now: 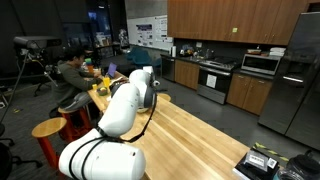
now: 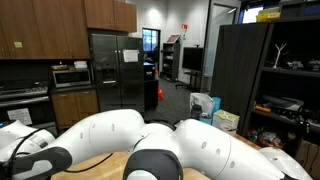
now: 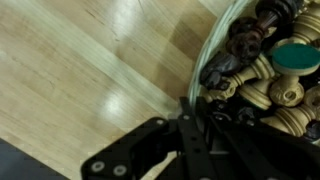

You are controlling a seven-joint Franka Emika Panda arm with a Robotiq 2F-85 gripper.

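Note:
A pale-rimmed basket (image 3: pixel 207 53) fills the right side of the wrist view. Wooden chess pieces (image 3: pixel 262 92), light and dark, lie heaped inside it, one showing a green felt base (image 3: pixel 293 57). At the basket's near left edge is my gripper, its two dark fingertips on either side of the rim. The fingers are shut with the rim between them. The gripper body covers the lower part of the basket. In the first exterior view the white arm (image 1: pixel 120 110) reaches far down the table, and its gripper is too small to make out.
Bare wooden tabletop (image 3: pixel 90 70) lies left of the basket. A stool with a wooden seat on red legs (image 1: pixel 48 128) stands beside the long table. A dark box-like item (image 1: pixel 258 163) sits on the table's near right corner. Kitchen cabinets and a stove (image 1: pixel 214 80) are beyond.

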